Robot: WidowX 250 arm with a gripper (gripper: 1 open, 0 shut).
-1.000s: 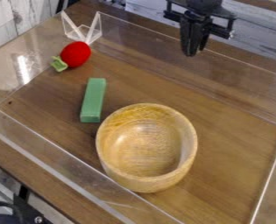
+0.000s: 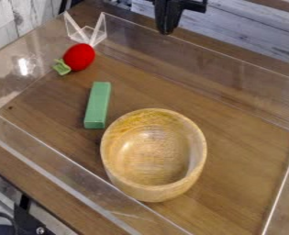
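Observation:
My black gripper (image 2: pixel 166 25) hangs at the top centre of the camera view, shut, with nothing visible between its fingers, apart from the objects on the wooden table (image 2: pixel 220 101). A wide wooden bowl (image 2: pixel 153 174) sits at the lower middle. A green block (image 2: pixel 97 105) lies left of centre, above and left of the bowl. A red round object (image 2: pixel 82 55) with a small green part lies at the upper left.
A clear V-shaped piece (image 2: pixel 88 32) stands at the upper left beside the red object. Clear panels border the table. The middle and right of the table are clear.
My gripper has moved left and up in the view, now partly out of the top edge. The objects on the table have not moved.

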